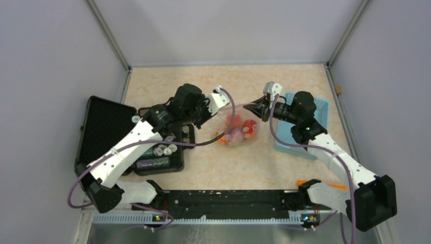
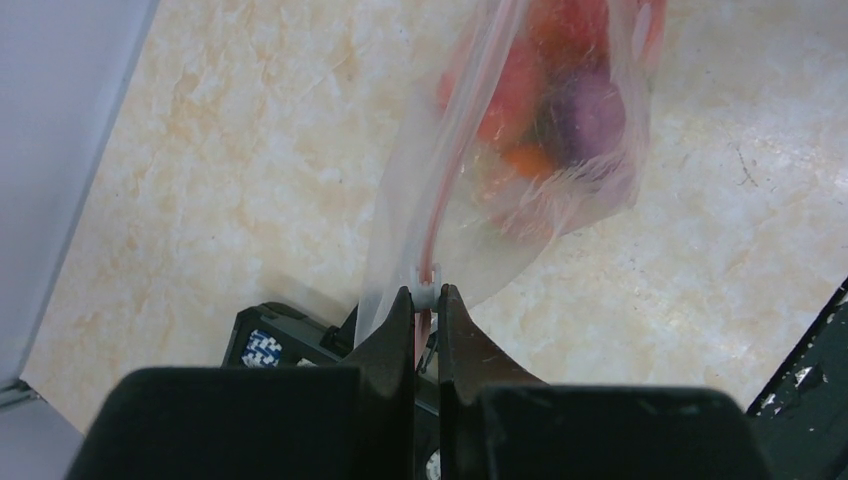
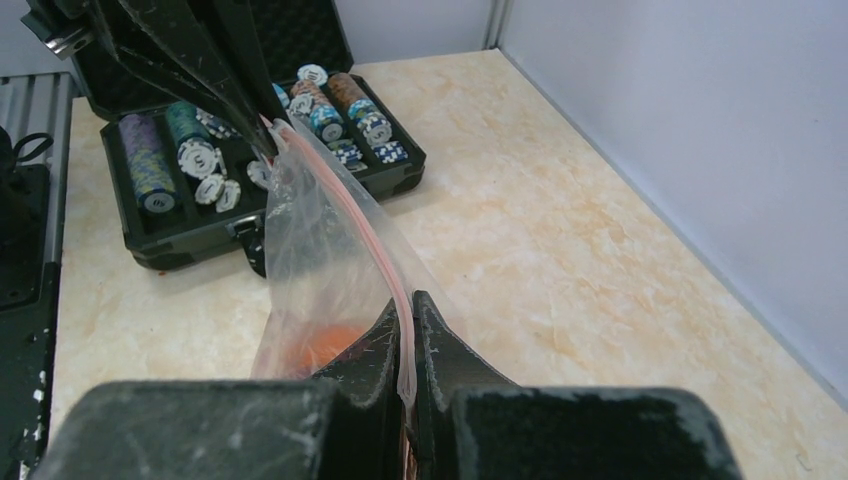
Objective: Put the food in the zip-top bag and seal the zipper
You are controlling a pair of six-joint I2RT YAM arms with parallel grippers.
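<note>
The clear zip top bag (image 1: 221,122) is stretched between my two grippers, with red, orange and purple food (image 2: 592,112) inside its lower part. In the left wrist view, my left gripper is shut on the small pale zipper slider (image 2: 426,285), near one end of the pink zipper strip (image 2: 446,190). At the other end, my right gripper is shut with the strip's end (image 3: 405,360) pinched between its fingers. The strip runs fairly straight from one gripper to the other. Whether its two tracks are pressed together cannot be told.
An open black case of poker chips (image 1: 160,162) stands at the left, close to the left gripper. A light blue basket (image 1: 321,109) sits under the right arm. The table's front middle (image 1: 239,170) is clear.
</note>
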